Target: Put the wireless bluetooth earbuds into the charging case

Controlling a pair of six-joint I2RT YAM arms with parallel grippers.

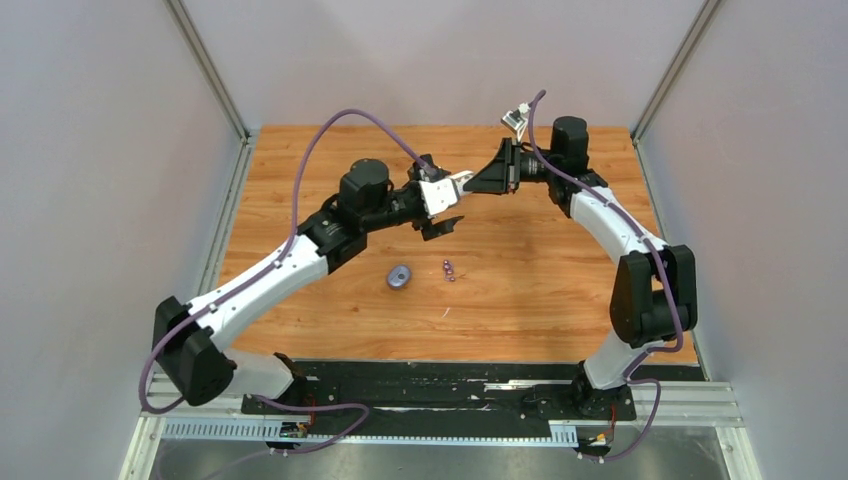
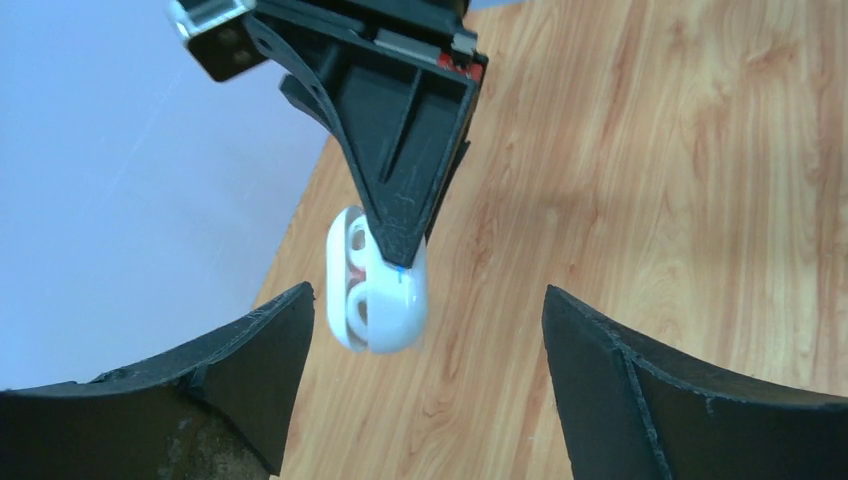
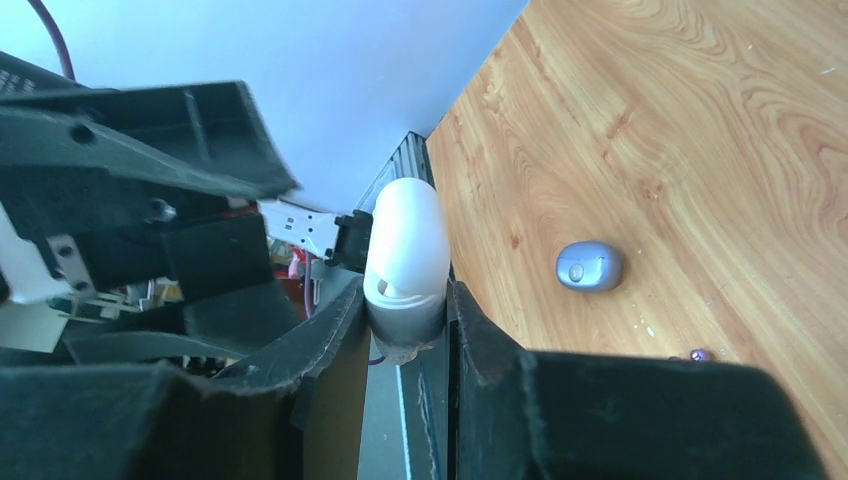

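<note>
A white charging case (image 2: 394, 312) with rounded ends stands open, two ring-like hollows showing in the left wrist view. My right gripper (image 1: 470, 187) is shut on its edge and holds it above the table; in the right wrist view the white case (image 3: 408, 250) rises between the fingertips. My left gripper (image 1: 446, 198) faces it with its fingers (image 2: 225, 375) part open, one to each side of the case in its own view, and nothing is held between them. Several small purple pieces (image 1: 448, 270) lie on the table; whether these are earbuds I cannot tell.
A grey-blue oval object (image 1: 399, 277) with a round dimple lies on the wooden table (image 1: 540, 300), left of the purple pieces. The two grippers are very close together. Clear wood covers the front and right of the table.
</note>
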